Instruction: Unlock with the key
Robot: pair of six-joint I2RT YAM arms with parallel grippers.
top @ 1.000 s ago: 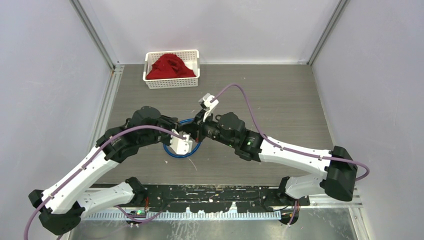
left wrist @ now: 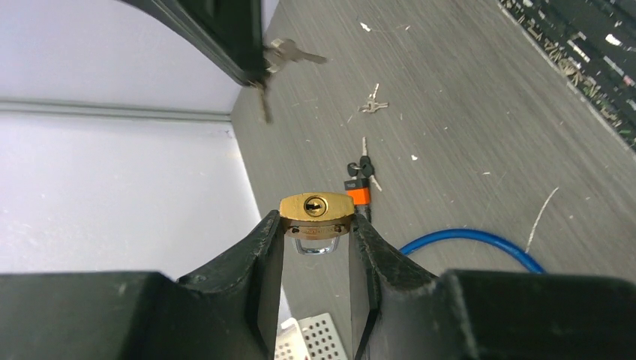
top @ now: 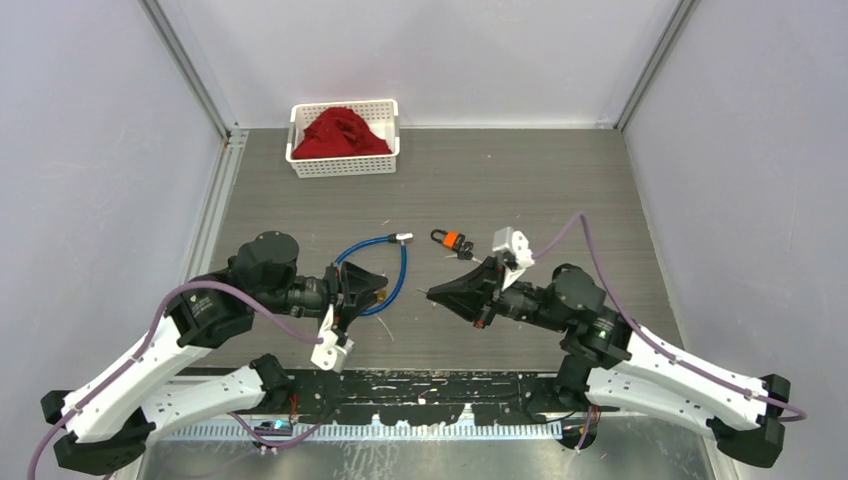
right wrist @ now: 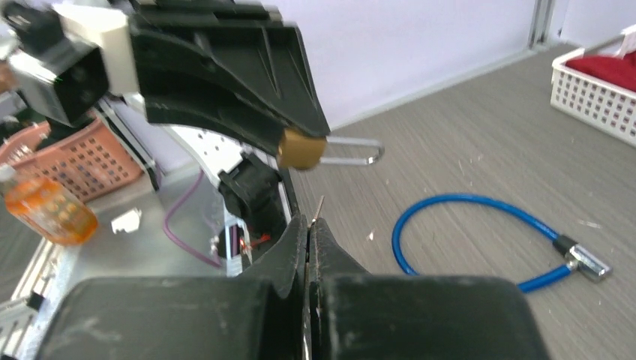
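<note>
A brass padlock point(left wrist: 316, 217) sits between the fingertips of my left gripper point(top: 382, 288), which is shut on it. Its keyhole face shows in the left wrist view, and its silver shackle point(right wrist: 354, 151) sticks out in the right wrist view. Whether the shackle is latched I cannot tell. Across a gap to the right, my right gripper point(top: 431, 296) is shut on a key point(left wrist: 292, 54). From the right wrist, only a thin bit of this key point(right wrist: 319, 208) rises between the fingertips. A second key point(left wrist: 262, 103) dangles beside it, blurred. Key and padlock are apart.
A blue cable lock point(top: 403, 268) lies on the table behind the left gripper. An orange-and-black padlock point(top: 453, 241) with keys lies farther back, and loose keys point(left wrist: 373, 105) rest on the table. The white basket point(top: 345, 169) holds red cloth.
A second ago the grippers were together. Since then my right gripper has drawn off to the right, opening a gap and uncovering the orange padlock. The left gripper has shifted slightly.
</note>
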